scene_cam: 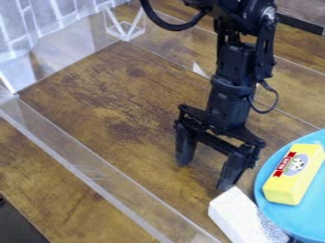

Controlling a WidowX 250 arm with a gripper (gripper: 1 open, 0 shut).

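The black arm hangs down in the middle right of the view, and its gripper (pixel 208 163) is open, low over the wooden table (pixel 95 119), with a wide gap between its two dark fingers and nothing visible between them. Right of it, a yellow box (pixel 292 174) with a red label lies on a blue plate (pixel 310 220). A white object (pixel 241 216) lies below the gripper at the bottom right, beside the plate.
Clear plastic strips run along the left side of the table. A crumpled white-blue cloth or sheet (pixel 45 38) is at the top left. The table's middle and left are bare.
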